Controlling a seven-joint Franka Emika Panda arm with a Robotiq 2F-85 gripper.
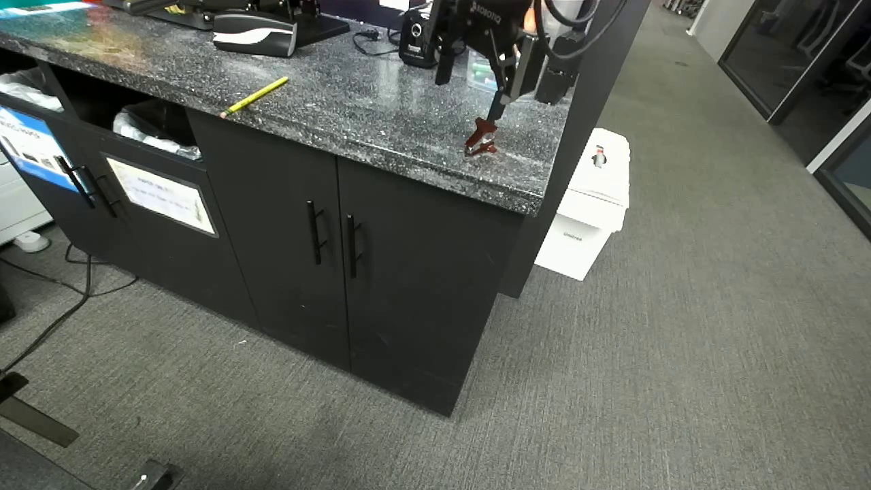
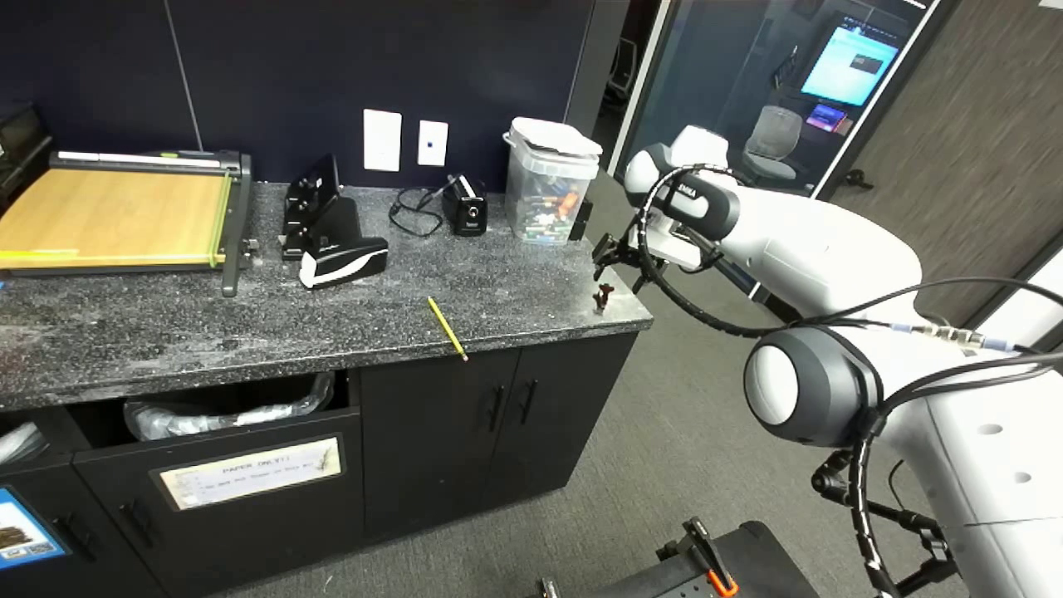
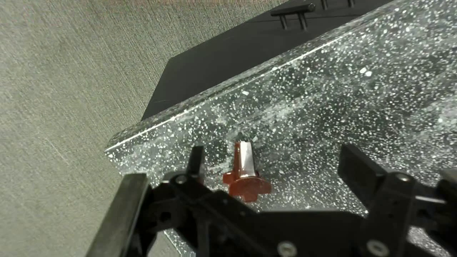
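On the counter (image 1: 392, 110), close to its right-hand corner, lies a dark red staple remover (image 1: 483, 136) with a shiny metal part. My gripper (image 1: 473, 94) is open above it. From the wrist, the staple remover (image 3: 248, 186) appears between the two widely spread fingers, nearer the left one, and nothing is held. In the second exterior view my gripper (image 2: 619, 279) is over the counter's right end, just above and beside the staple remover (image 2: 603, 296); how much height separates them is hard to tell.
A yellow pencil (image 2: 448, 328) lies by the front edge. Farther back stand a stapler (image 2: 344, 263), a black pencil sharpener (image 2: 465, 206) with a cord and a clear tub of markers (image 2: 543, 189). The counter's right edge drops to the floor. Bare counter surrounds the staple remover.
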